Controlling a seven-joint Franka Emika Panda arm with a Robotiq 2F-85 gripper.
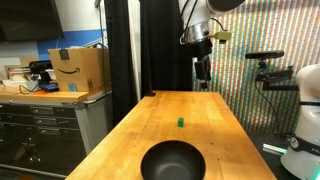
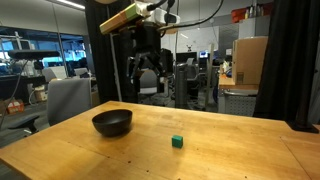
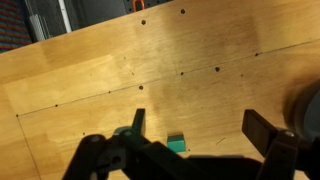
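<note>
My gripper (image 1: 203,77) hangs high above the wooden table, well clear of everything on it. Its two dark fingers stand wide apart in the wrist view, open and empty. A small green block (image 3: 177,143) shows low in that view, just beyond the gripper body and partly cut off by it. The same block (image 1: 181,122) rests on the table in exterior view 1, below and left of the gripper. A round black pan or bowl (image 1: 173,160) sits at the near end; in exterior view 2 the bowl (image 2: 113,122) looks empty.
Most of the wooden tabletop (image 2: 230,130) is bare, with free room around the block. Black curtains (image 1: 123,55) hang beside the table. A cabinet (image 1: 45,133) bearing a cardboard box (image 1: 77,68) stands off to the left, away from the table.
</note>
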